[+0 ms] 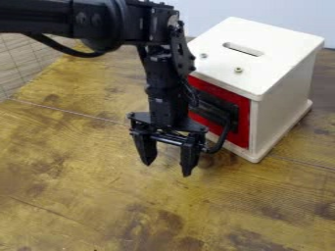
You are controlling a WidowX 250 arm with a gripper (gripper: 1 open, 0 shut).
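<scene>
My black gripper [167, 160] hangs fingers-down over the wooden table, just in front and left of a white box [283, 93]. Its two fingers stand apart with nothing between them. The box has a slot in its flat top, two small knobs and a red front face [236, 105], partly hidden behind my arm and its cable.
The wooden table [92, 206] is clear in front and to the left. A pale tiled or mesh surface [20, 64] lies past its left edge, and a light wall stands behind the box.
</scene>
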